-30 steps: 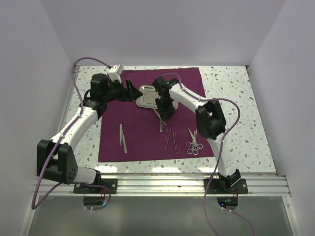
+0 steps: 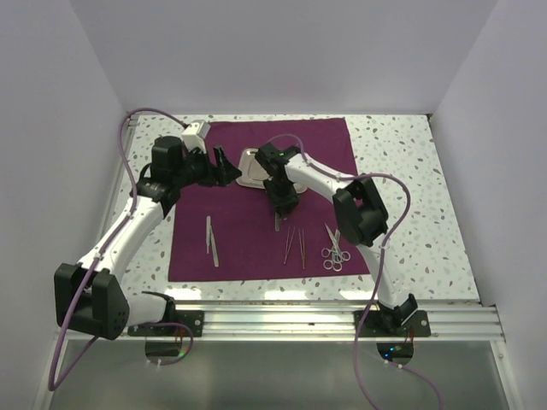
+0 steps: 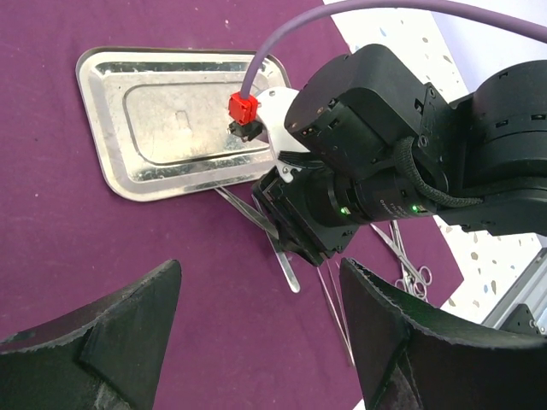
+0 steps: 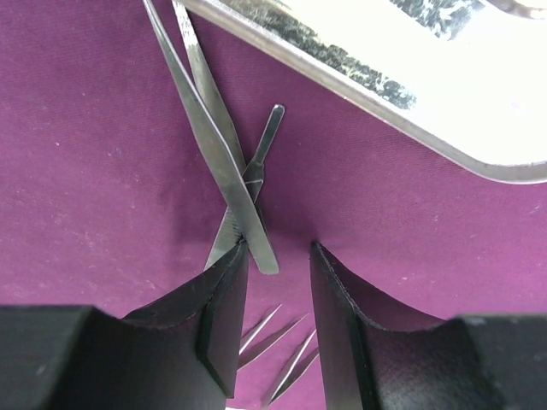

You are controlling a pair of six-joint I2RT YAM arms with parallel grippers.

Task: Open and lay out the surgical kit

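Note:
On the purple cloth [image 2: 244, 231], a metal tray [image 3: 197, 111] lies toward the back. Beside its near edge, tweezers [image 4: 214, 149] lie across a slim metal handle [image 4: 269, 137]. Right over them, my right gripper is open; the tweezers' joined end pokes up by its left fingertip, not clamped. My left gripper [image 2: 229, 168] stands open left of the tray, nothing between its fingers. Two more pairs of tweezers [image 2: 302, 248] lie nearer the front, with scissors [image 2: 334, 252] to their right. Two slim metal instruments [image 2: 212, 239] rest at the left.
My right arm [image 3: 367, 128] reaches over the tray's near right corner and hides part of it. Bare cloth lies between the left instruments and the middle ones. Speckled table [image 2: 402, 188] shows clear at the right.
Both grippers have moved a little to the left, the right one also toward the front over the crossed tweezers. The cloth and its instruments appear shifted very slightly left.

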